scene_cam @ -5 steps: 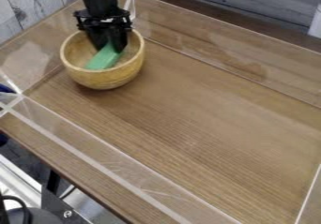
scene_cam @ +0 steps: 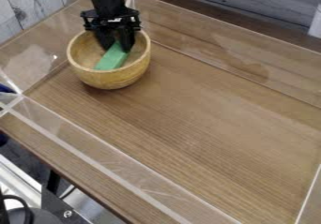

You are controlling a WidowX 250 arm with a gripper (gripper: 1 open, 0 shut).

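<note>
A wooden bowl (scene_cam: 108, 76) sits toward the back left of the wooden table. Inside it lies a green elongated object (scene_cam: 112, 56), tilted along the bowl's interior. The black gripper (scene_cam: 115, 35) reaches down from the top into the back of the bowl, at the upper end of the green object. Its fingers are dark and small here, so whether they are closed on that object cannot be told.
The right and front of the table are clear. Clear strips run along the left and front-left edges. A white panel stands at the top right, and black cables show at the lower left corner.
The gripper and the upper part of the arm have shifted slightly. The bowl and green object appear to have moved a little, with small changes in the object's angle.
</note>
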